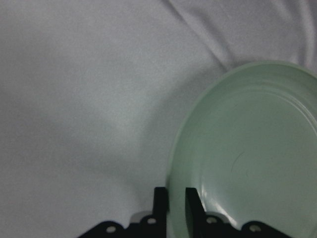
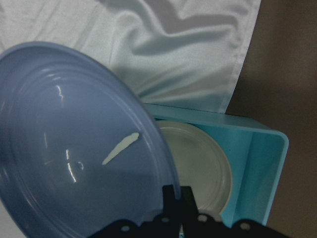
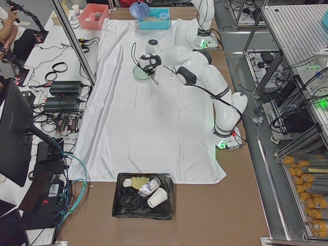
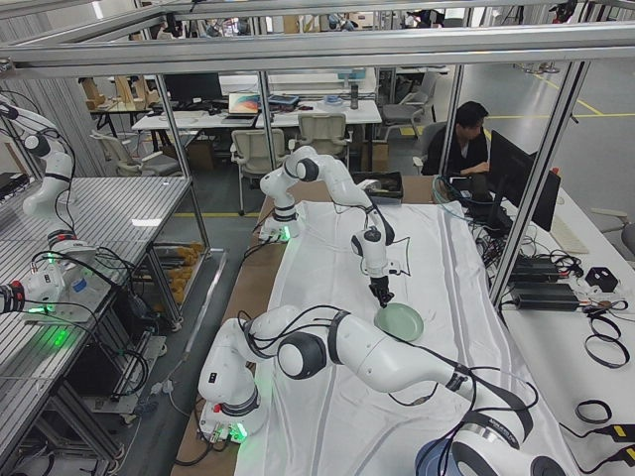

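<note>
A green plate (image 1: 257, 148) lies on the white cloth. My left gripper is at its rim, the rim between its fingers; whether it grips cannot be told. My right gripper is shut on a blue plate (image 2: 74, 129), held tilted above a light-blue bin (image 2: 257, 173) at the cloth's far edge. Inside that bin lies a pale plate (image 2: 198, 158), partly hidden by the blue one.
A black lined tray (image 3: 123, 205) with several items stands at the near end. A red bin (image 3: 94, 15) and cluttered side table with cables flank the cloth. The cloth's middle is clear.
</note>
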